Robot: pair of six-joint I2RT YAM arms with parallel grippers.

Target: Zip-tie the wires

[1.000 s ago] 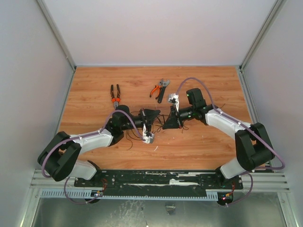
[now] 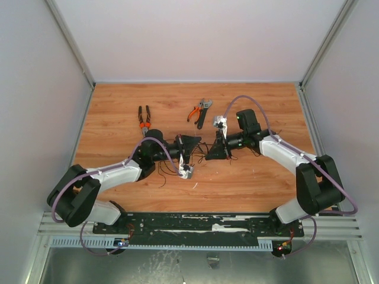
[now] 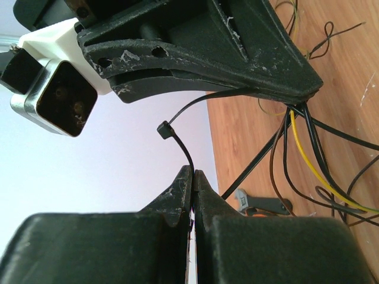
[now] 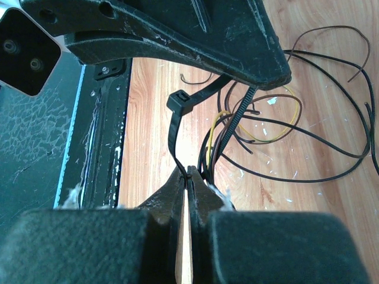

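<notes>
My left gripper is shut on one end of a black zip tie (image 3: 187, 152). The tie's square head (image 3: 165, 129) hangs in the air between the two grippers, the strap bent around it. Across from it, my right gripper is shut, with the thin zip tie (image 4: 173, 133) running in between its fingertips. A bundle of black, brown and yellow wires (image 3: 306, 157) lies close by. Beside the wires a ribbed strap (image 4: 238, 118) slants down from the left gripper. Whether the loop encircles the whole bundle is hidden by the grippers.
Red-handled pliers (image 2: 144, 125) lie at the back left. Orange pliers (image 2: 194, 112) and an adjustable wrench (image 2: 203, 114) lie at the back middle. Loose wire ends spread under the grippers. The table's front strip and back right are mostly clear.
The left arm looks still.
</notes>
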